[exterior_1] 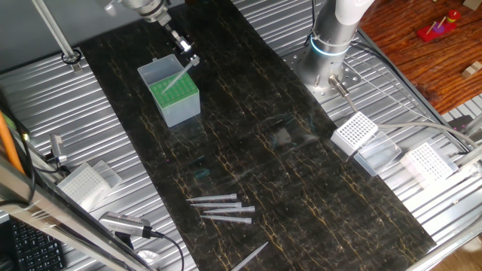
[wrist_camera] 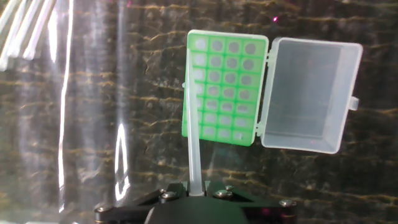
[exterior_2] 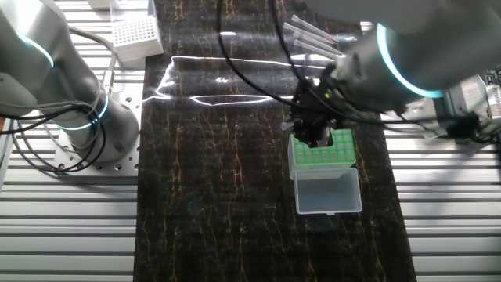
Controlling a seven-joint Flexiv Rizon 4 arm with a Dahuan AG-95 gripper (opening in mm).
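Note:
A long, clear pipette tip (wrist_camera: pixel 194 137) is pinched at its wide end by my gripper, which is shut on it. Seen from the wrist, its thin end reaches across the left column of holes in the green rack (wrist_camera: pixel 224 79). In exterior view 1 the pipette tip (exterior_1: pixel 179 77) slants down from my gripper (exterior_1: pixel 194 60) toward the rack's green top (exterior_1: pixel 178 92). Whether its thin end touches the rack or hovers above it, I cannot tell. The box's clear lid (wrist_camera: pixel 311 93) stands hinged open beside the rack. Exterior view 2 shows the arm partly covering the rack.
Several loose pipette tips (exterior_1: pixel 226 209) lie on the dark marbled board (exterior_1: pixel 248 158), with another tip (exterior_1: pixel 250 257) nearer its front edge. White racks (exterior_1: pixel 355 132) stand by the right side, another white rack (exterior_1: pixel 84 187) at left. The board's middle is clear.

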